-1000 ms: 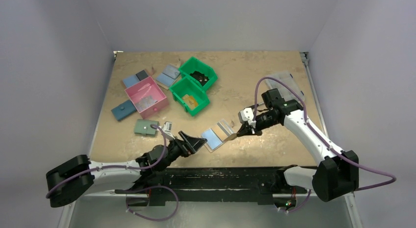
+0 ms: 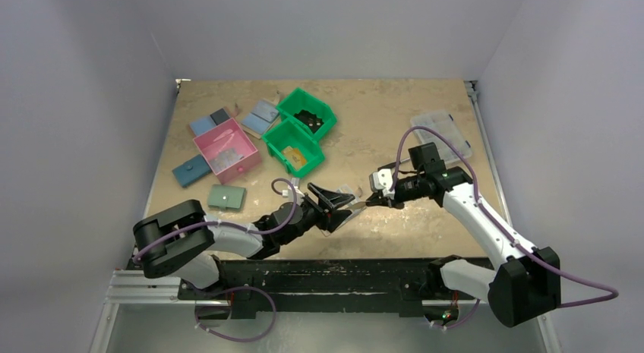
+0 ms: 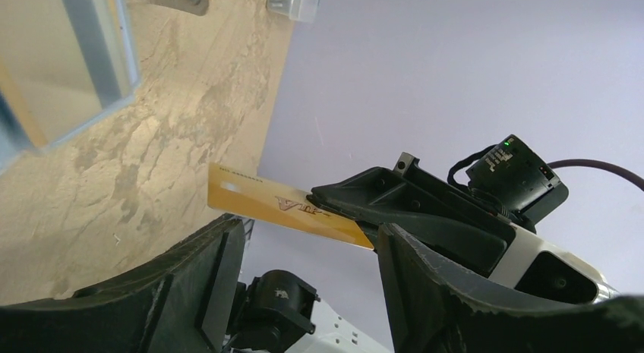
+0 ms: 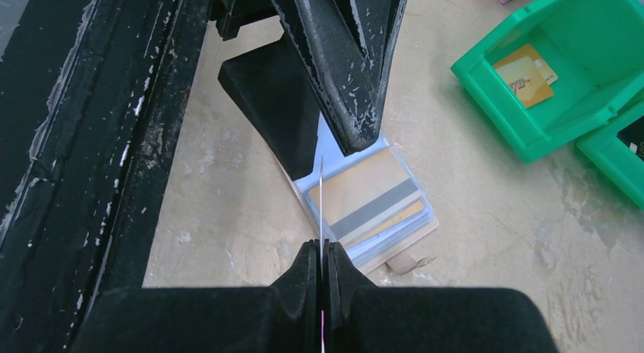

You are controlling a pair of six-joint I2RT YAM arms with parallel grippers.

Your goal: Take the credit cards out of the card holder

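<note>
My right gripper is shut on a thin yellow credit card, which shows edge-on in the right wrist view. My left gripper is part open, its black fingers either side of the card's near end from the left wrist's angle; whether they touch it cannot be told. The open card holder lies on the table below both grippers, with a striped card and more beneath it, partly hidden by the left gripper.
Two green bins, one holding yellow cards, and a pink bin stand behind. Several other holders lie at the left. A clear container sits at the back right.
My left gripper has moved right and up over the card holder toward the card at my right gripper. The right arm has shifted slightly.
</note>
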